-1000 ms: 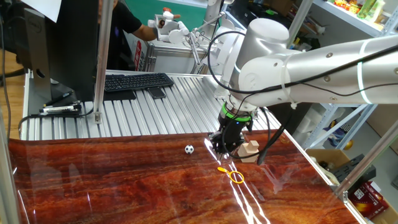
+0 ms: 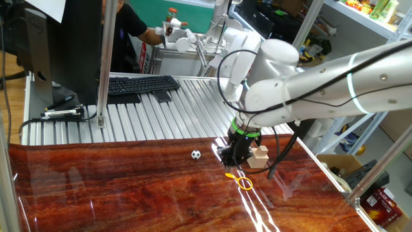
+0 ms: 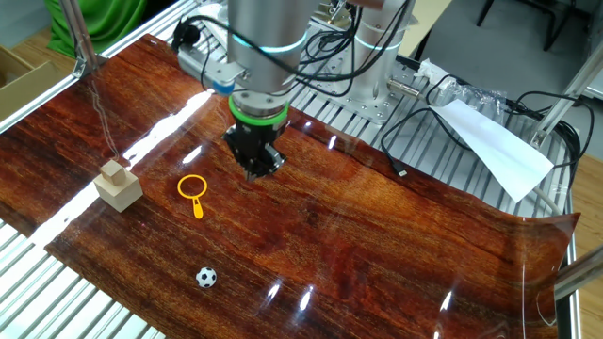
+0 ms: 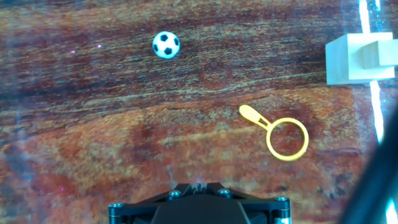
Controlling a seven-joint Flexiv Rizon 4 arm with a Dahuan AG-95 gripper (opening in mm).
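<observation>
My gripper hangs above the table, its fingers together and nothing visible between them. A yellow magnifier-like ring with a handle (image 4: 288, 139) lies flat on the table, ahead and to the right of the gripper in the wrist view. Farther off to the left sits a small black-and-white soccer ball (image 4: 166, 45). At the upper right of that view rests a pale wooden block with a smaller cube on it (image 4: 348, 59). In exterior view 2 the gripper (image 3: 252, 173) is apart from all three things.
Glossy dark-red wood-grain sheeting (image 3: 377, 245) covers the table, with wide free room on it. A white sheet (image 3: 495, 146) and loose cables lie near the arm's base. A keyboard (image 2: 143, 84) sits on the slatted metal surface beyond. A black cable loops beside the arm.
In exterior view 1 the arm and gripper have shifted slightly, the gripper a little lower. The ball, yellow ring and wooden block have stayed put.
</observation>
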